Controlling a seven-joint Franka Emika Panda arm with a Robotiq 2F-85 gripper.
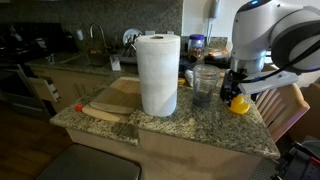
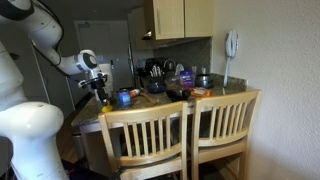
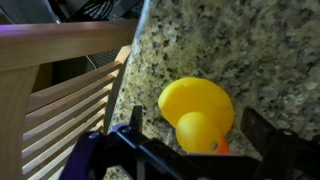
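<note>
A yellow rubber duck (image 1: pixel 239 104) sits on the speckled countertop (image 1: pixel 205 123) near its right end, beside the wooden chair. Just above it is my gripper (image 1: pixel 236 90), pointing down with its fingers open. From the wrist view, the duck (image 3: pixel 198 105) shows its round yellow body and head, with an orange beak, between and slightly ahead of the two dark fingers (image 3: pixel 131 132). Nothing is gripped, and whether a finger touches the duck cannot be told. In the second exterior view the duck (image 2: pixel 107 108) is small, below the gripper.
A clear glass jar (image 1: pixel 206 84) stands left of the duck, with a paper towel roll (image 1: pixel 158 75) farther left. Slatted wooden chairs (image 2: pixel 145 140) line the counter's edge. The counter in front of the duck is bare.
</note>
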